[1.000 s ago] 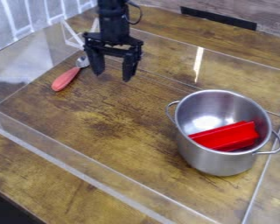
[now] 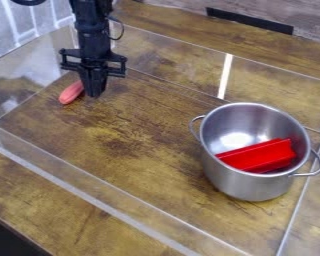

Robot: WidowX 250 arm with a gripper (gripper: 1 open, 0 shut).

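Note:
My black gripper (image 2: 91, 82) is down over a utensil with a red handle (image 2: 71, 93) at the upper left of the camera view, not holding it. The utensil's far part is hidden behind the gripper. A steel pot (image 2: 243, 178) with two side handles stands on the right, holding a red block-like object (image 2: 256, 155).
The wooden table (image 2: 123, 180) is clear in the middle and foreground. A transparent barrier runs along the left edge. A white strip (image 2: 226, 75) lies at the back right.
The arm has moved left to the red-handled utensil, and the gripper has shut without gripping it. The pot has not moved.

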